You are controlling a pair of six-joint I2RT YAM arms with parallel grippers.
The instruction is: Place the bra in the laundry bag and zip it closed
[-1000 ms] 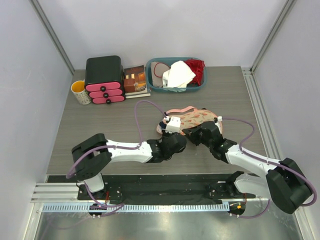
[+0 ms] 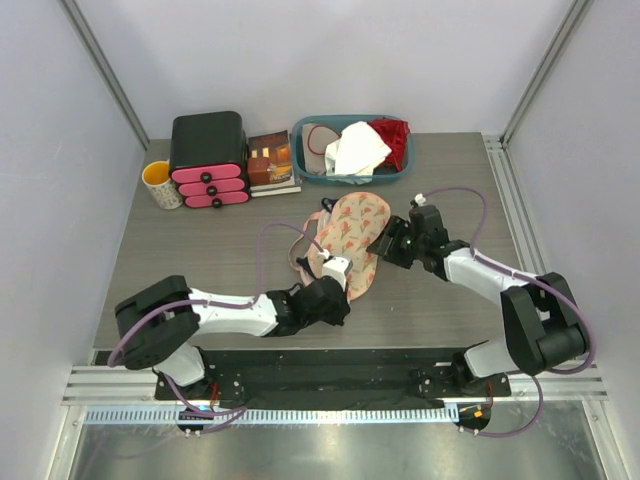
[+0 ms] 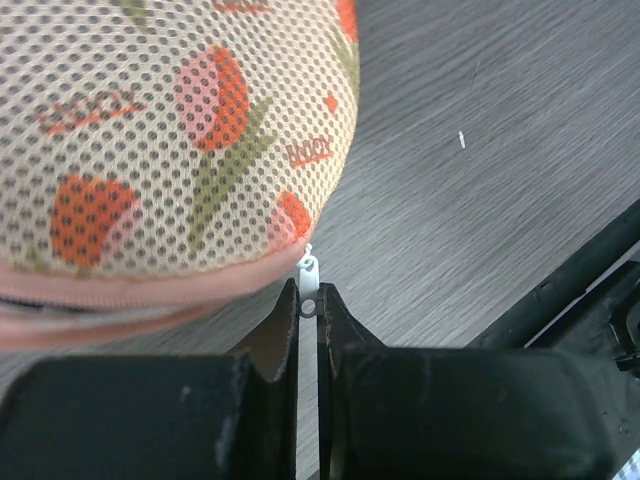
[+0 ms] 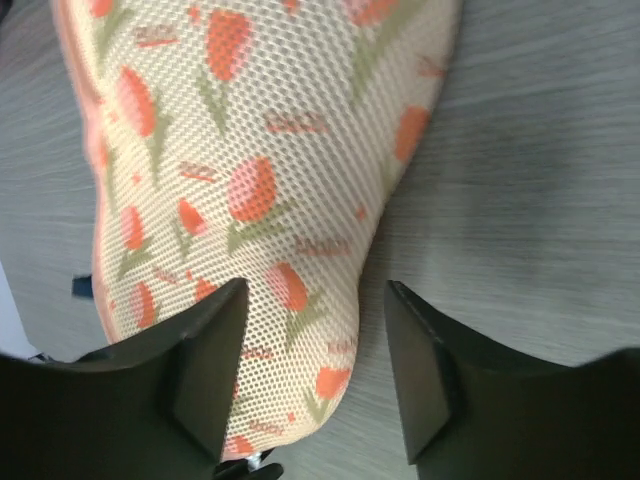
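The laundry bag (image 2: 352,230) is cream mesh with red tulips and pink trim, lying lengthwise from front to back in the top view. At its front corner, a small whitish zipper pull (image 3: 308,272) is pinched by my left gripper, which is shut on it. A pink-edged gap shows along the bag's near side in the left wrist view. My right gripper is over the bag's right edge, its fingers (image 4: 222,325) apart, with mesh visible between and beyond them; no grip on it shows. I cannot make out the bra.
At the back stands a blue basket (image 2: 301,160) of folded cloth. Books (image 2: 272,165), a black and pink drawer box (image 2: 208,150) and a mug (image 2: 160,184) are at back left. Tabletop is clear at left and far right.
The bag has swung from lying crosswise to lying front to back. My left gripper has moved toward the table's front edge; the right gripper has drawn apart from the corner it was at.
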